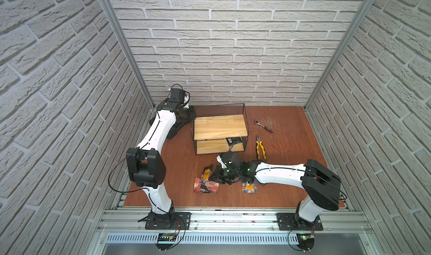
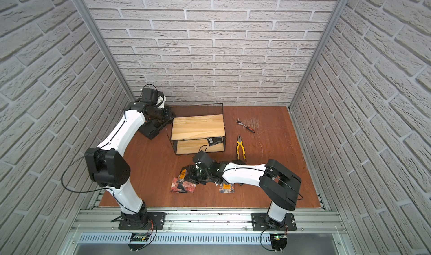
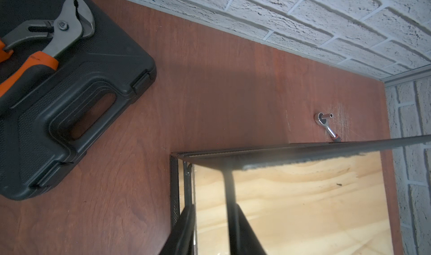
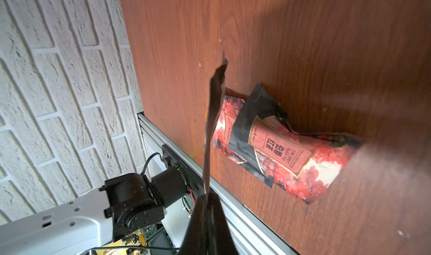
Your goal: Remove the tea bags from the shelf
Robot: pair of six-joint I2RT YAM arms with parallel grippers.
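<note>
My right gripper is shut on a tea bag (image 4: 216, 93), seen edge-on in the right wrist view; its orange label faces the top cameras. It hangs over two overlapping pink-and-black tea bags (image 4: 287, 154) on the table. Another orange-labelled tea bag (image 1: 250, 187) lies to their right, partly covered by the right arm. On the lower wooden level of the shelf (image 1: 220, 127), at its right, is a black tea bag (image 1: 232, 141). At the shelf's upper left corner my left gripper stands open, its fingers spread about the dark frame.
Yellow pliers (image 1: 260, 148) and a ratchet (image 1: 263, 125) lie right of the shelf. A black case (image 3: 103, 89) with orange-handled pliers (image 3: 56, 44) sits left of it. Table space left of the pink bags is clear.
</note>
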